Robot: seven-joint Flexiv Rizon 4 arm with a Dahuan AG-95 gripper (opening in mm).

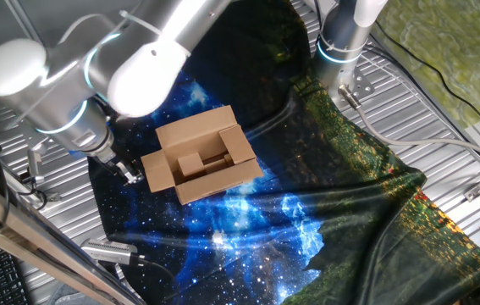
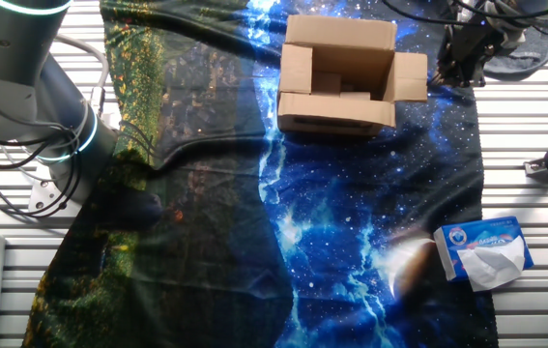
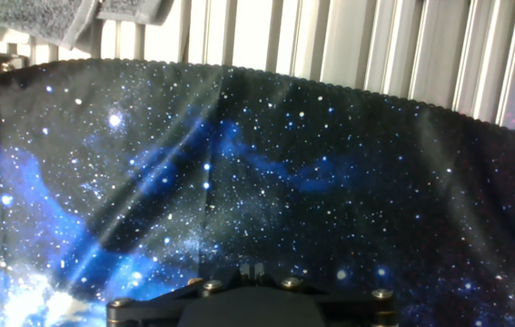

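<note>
An open cardboard box point(image 1: 208, 184) rests on the dark star-patterned cloth, its flaps folded outward. Smaller brown pieces point(image 2: 327, 84) show inside it; what they are is unclear. My gripper point(image 1: 134, 178) points down just beside the flap on the box's left side in exterior view 1. From the opposite side, in exterior view 2, the gripper point(image 2: 435, 81) is by the right-hand flap point(image 2: 410, 77); whether they touch cannot be told. In the wrist view the fingertips of the gripper look close together at the bottom edge, with nothing visible between them. The box is outside that view.
A blue tissue pack point(image 2: 487, 249) lies near the cloth's edge. A grey device with a cable point(image 1: 109, 251) lies near the metal frame. The base of my own arm point(image 1: 339, 52) stands at the far side. Much of the rumpled cloth point(image 2: 211, 232) is bare.
</note>
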